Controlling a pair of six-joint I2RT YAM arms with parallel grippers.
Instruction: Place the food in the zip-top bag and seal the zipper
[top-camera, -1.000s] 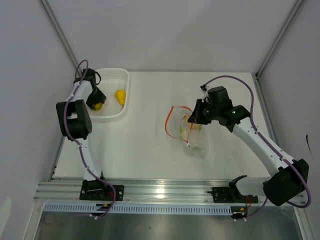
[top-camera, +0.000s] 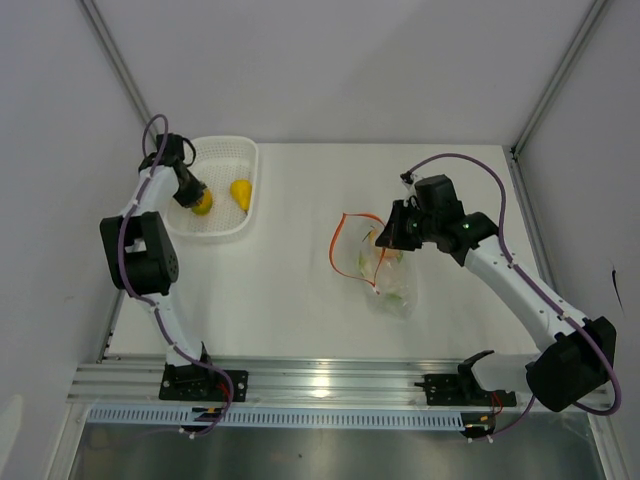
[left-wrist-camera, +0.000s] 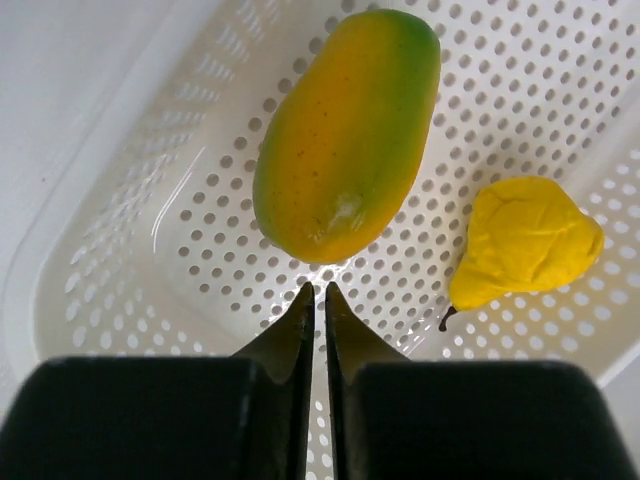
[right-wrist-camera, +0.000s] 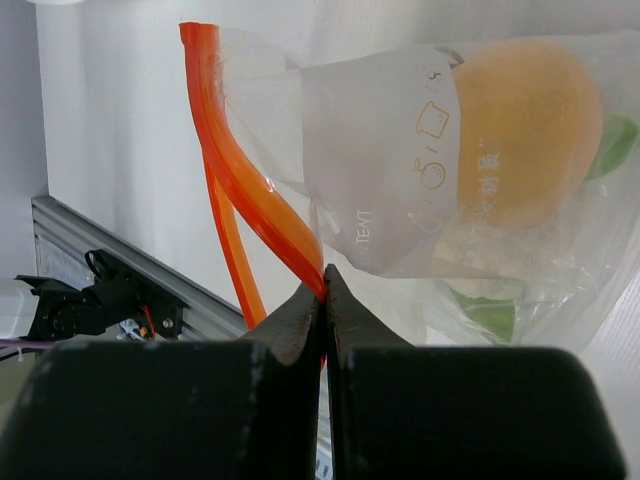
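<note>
My left gripper hangs over the white perforated basket (top-camera: 220, 227), fingertips together, nothing visible between them. Beneath it a green-yellow mango (left-wrist-camera: 345, 140) lies beside a yellow pear-shaped fruit (left-wrist-camera: 525, 240). The clear zip bag (top-camera: 385, 295) lies right of centre on the table with food inside, an orange round item (right-wrist-camera: 525, 120) and green pieces showing through the plastic. My right gripper is shut on the bag's orange zipper edge (right-wrist-camera: 245, 185), holding that side up.
The middle of the table (top-camera: 290, 300) between basket and bag is clear. Metal rails run along the table's sides and front edge.
My left gripper has moved up and to the left over the basket, uncovering more of the mango in the top view. The right arm and bag look unchanged.
</note>
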